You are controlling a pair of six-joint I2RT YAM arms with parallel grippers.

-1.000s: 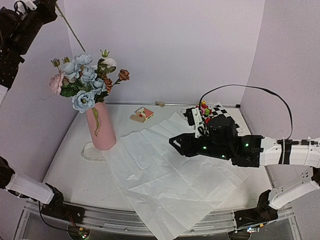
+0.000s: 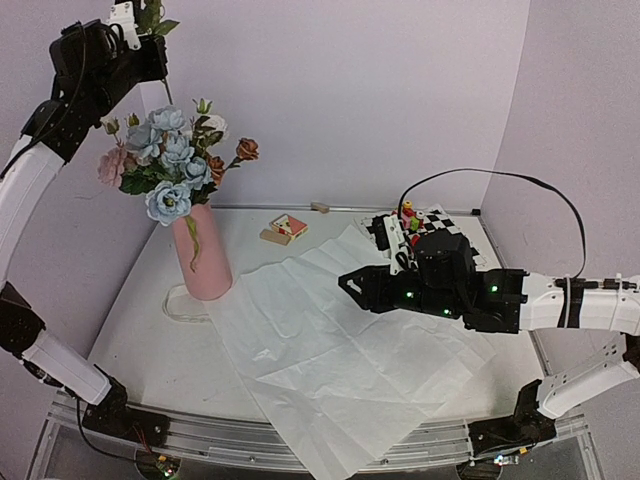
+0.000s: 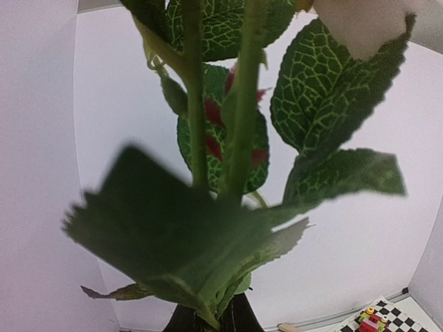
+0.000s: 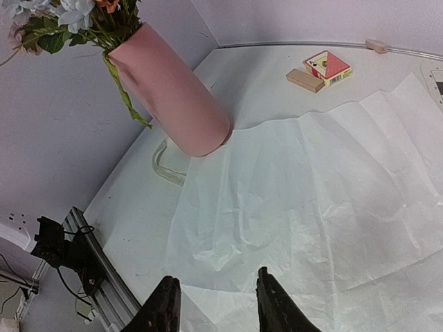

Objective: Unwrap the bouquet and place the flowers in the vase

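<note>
The pink vase stands at the table's left, filled with blue, pink, white and brown flowers. High above it, my left gripper is shut on a leafy flower stem. The stem's lower part points down at the bouquet's top; whether it reaches in among the blooms, I cannot tell. In the left wrist view, green leaves and stems rise from the fingertips and cover much of the picture. Over the white sheet my right gripper stands open, its fingers apart with nothing between them.
A crumpled white sheet covers the table's middle. Behind it lie a small card box and a wooden block. At the back right are a checkered board and colourful toys. A pale strap lies beside the vase.
From the upper left my left gripper came right and down with the stem, bringing it over the bouquet. The right arm and the vase have stayed put.
</note>
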